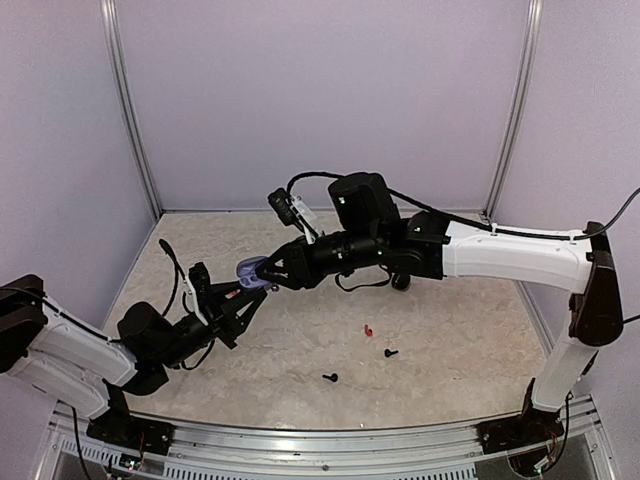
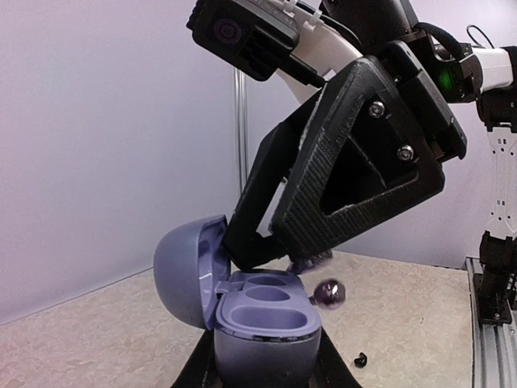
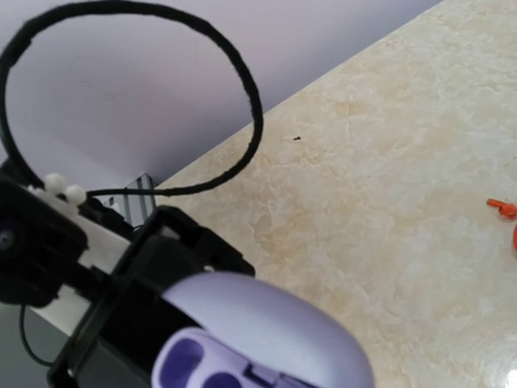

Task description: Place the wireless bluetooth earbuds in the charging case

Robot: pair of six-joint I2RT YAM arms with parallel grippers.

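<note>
The purple charging case point(image 2: 266, 356), lid point(image 2: 179, 271) raised, is clasped by my left gripper point(image 1: 246, 302); its visible slots are empty. Over the case, beside the lid, hangs my right gripper. Its fingers point(image 2: 355, 153) are near each other and hold no earbud; whether they touch is unclear. The purple earbud point(image 2: 329, 293) shows as a blurred shape outside the slots, to the right of the case and below those fingers. A second blurred purple part point(image 2: 311, 262) sits just under the near finger. In the right wrist view the open case point(image 3: 275, 319) appears, without the right fingers.
Black earbuds point(image 1: 330, 377) lie apart on the marbled table point(image 1: 450, 385). A small red earbud point(image 1: 368, 330) is behind them. A dark round object point(image 1: 401, 282) sits beneath the right arm. The table's front right is mostly clear.
</note>
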